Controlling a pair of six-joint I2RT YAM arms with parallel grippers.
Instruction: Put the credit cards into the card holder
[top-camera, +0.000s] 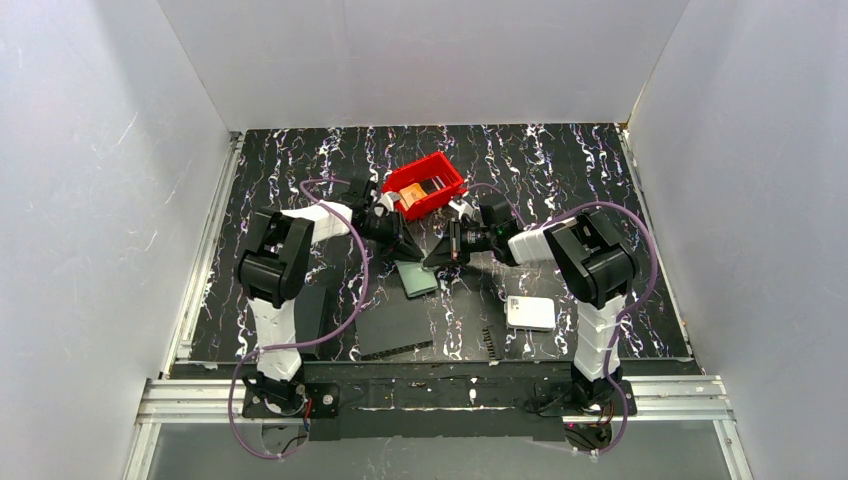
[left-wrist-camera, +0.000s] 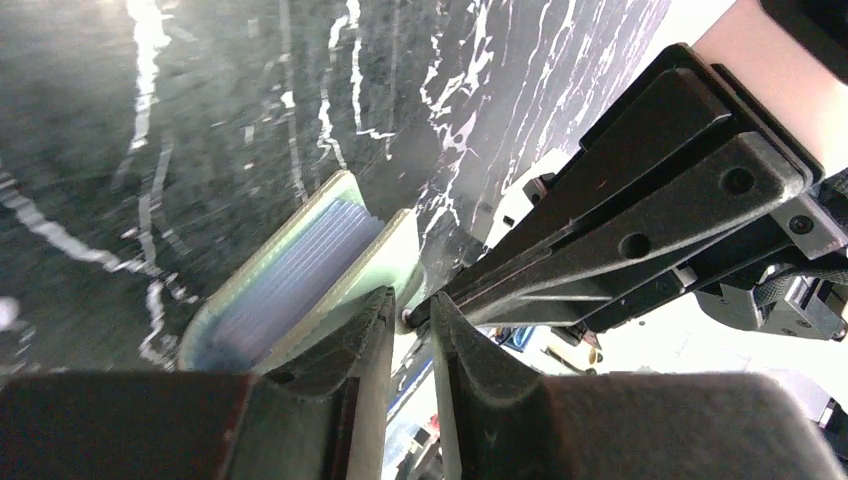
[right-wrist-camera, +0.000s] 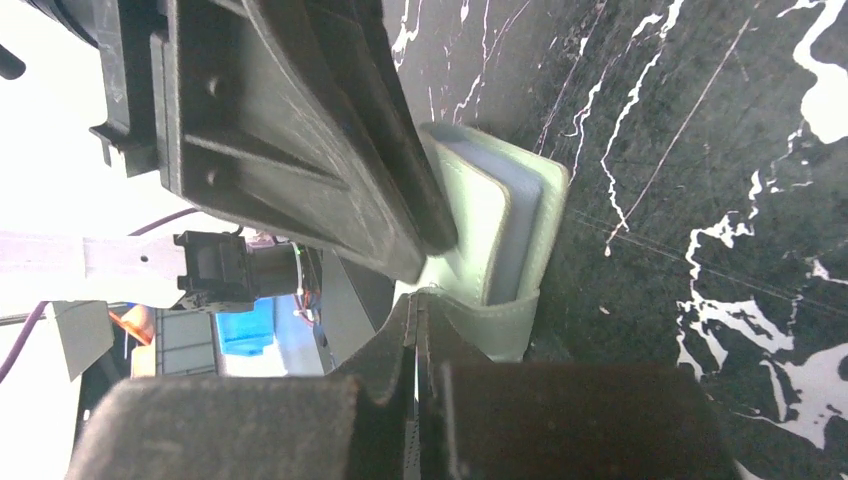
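Note:
The pale green card holder (top-camera: 417, 279) rests on the table at mid-front, slightly turned. In the left wrist view, a blue-grey card or sleeve (left-wrist-camera: 310, 270) sits between its green walls. Both grippers meet at the holder's far edge. My left gripper is part open, a narrow gap between its fingers, the holder's corner just beyond them. My right gripper is shut with its tips against the holder's rim (right-wrist-camera: 470, 310); whether that thin rim lies between them is hidden. Left fingers (right-wrist-camera: 400, 240) overlap the holder in the right wrist view.
Behind the grippers stands a red basket (top-camera: 388, 190) with an orange item (top-camera: 411, 195) and dark items inside. A white flat box (top-camera: 530, 313) lies front right. Dark flat pads (top-camera: 392, 328) cover the table's front left. The far right is clear.

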